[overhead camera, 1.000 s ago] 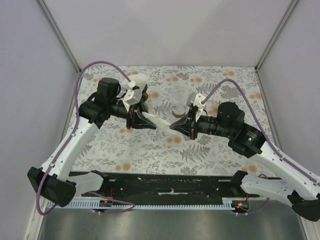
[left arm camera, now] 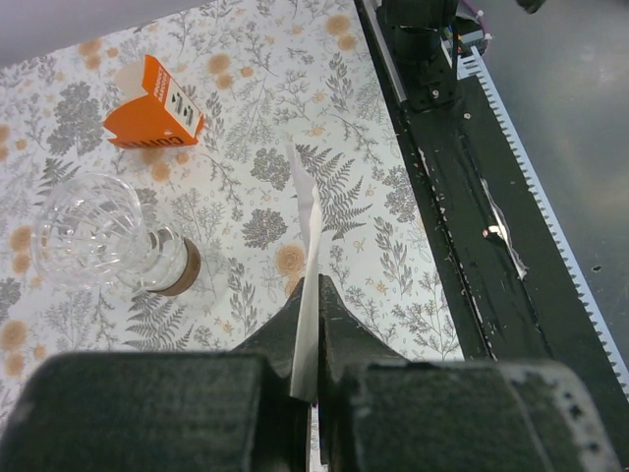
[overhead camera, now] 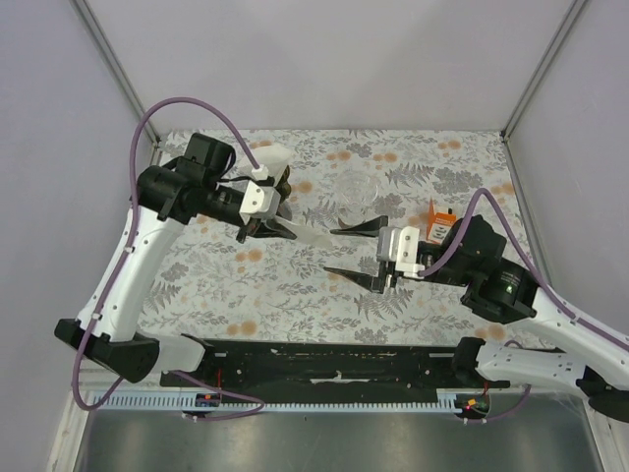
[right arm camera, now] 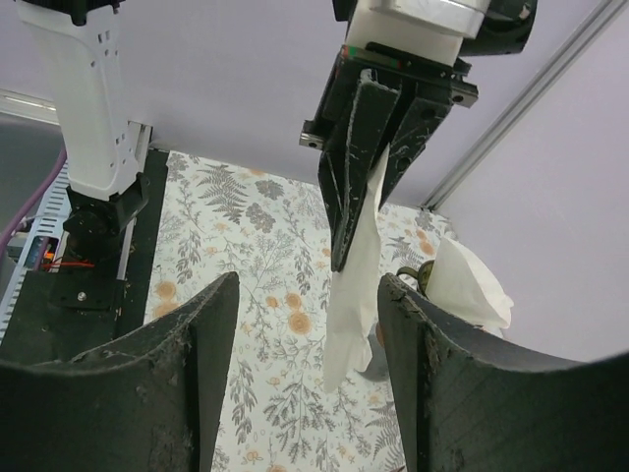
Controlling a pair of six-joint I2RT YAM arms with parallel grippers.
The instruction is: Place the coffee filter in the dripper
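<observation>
A white paper filter (overhead camera: 310, 234) is pinched in my left gripper (overhead camera: 282, 228), which is shut; in the left wrist view it appears edge-on as a thin strip (left arm camera: 307, 236) rising from the closed fingers, and in the right wrist view it hangs down from them. My right gripper (overhead camera: 352, 256) stands open just right of the filter, its fingers apart with nothing clearly between them. The glass dripper (overhead camera: 356, 192) stands at the back centre of the table, on a glass vessel with a brown band (left arm camera: 172, 265).
An orange filter box (overhead camera: 438, 224) lies to the right, partly behind my right arm. More white paper (right arm camera: 467, 290) sits at the back left near a metal object behind my left arm. The front middle of the patterned table (overhead camera: 275, 305) is clear.
My right gripper has opened and drawn back to the right from the filter. My left gripper, with the filter, has shifted slightly up and left in the top view.
</observation>
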